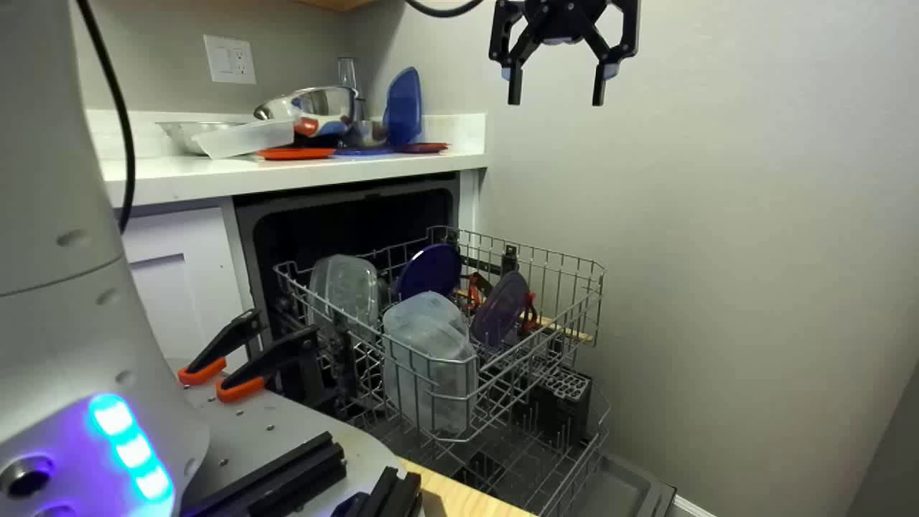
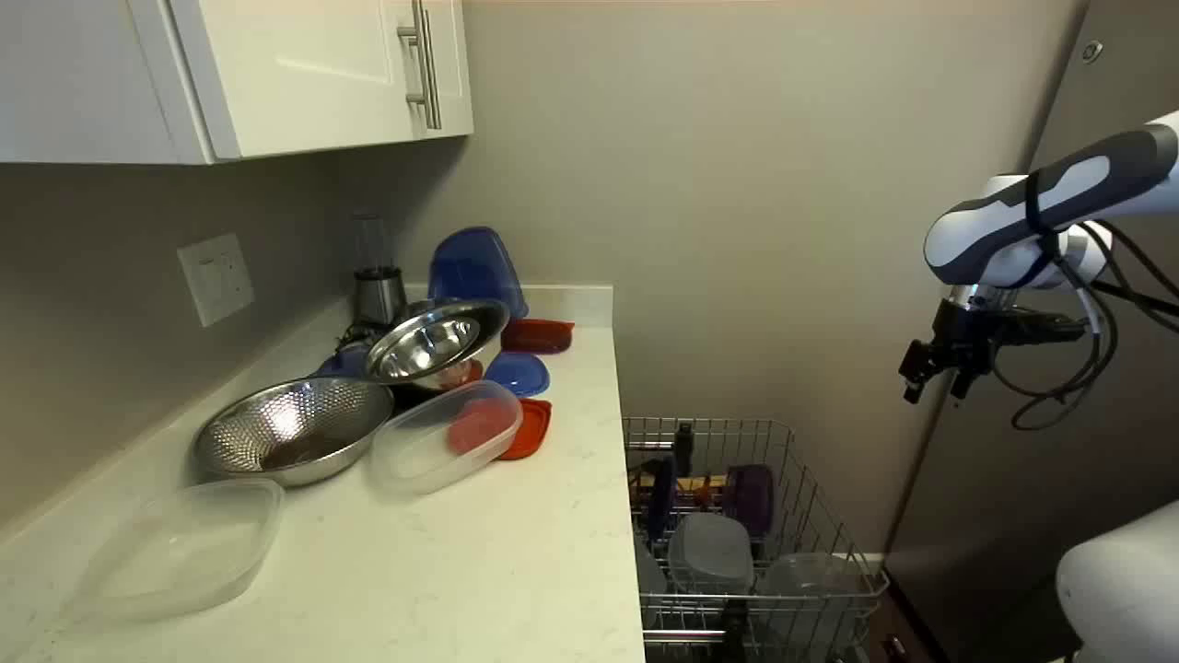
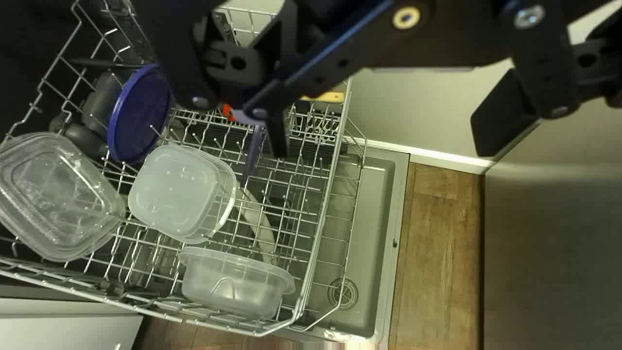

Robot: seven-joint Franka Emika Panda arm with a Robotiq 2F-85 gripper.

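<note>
Above the pulled-out dishwasher, my gripper (image 1: 556,96) hangs open, its two fingers wide apart and nothing between them. In the wrist view one finger (image 3: 506,113) shows at the right, and the other is at upper middle over the rack. The upper wire rack (image 3: 319,248) lies well below the gripper. In it sit a large clear container (image 3: 55,195), a frosted square container (image 3: 178,192) and a clear tub (image 3: 233,286). A blue lid (image 3: 140,113) stands upright toward the back, and a purple lid (image 1: 500,309) leans farther right.
The counter (image 2: 531,530) holds a colander (image 2: 293,431), a steel bowl (image 2: 437,348), clear containers (image 2: 448,436), and red and blue lids (image 2: 519,374). Its near right part is bare. A wall (image 1: 732,215) rises right of the rack. The dishwasher door (image 3: 379,233) lies lowered.
</note>
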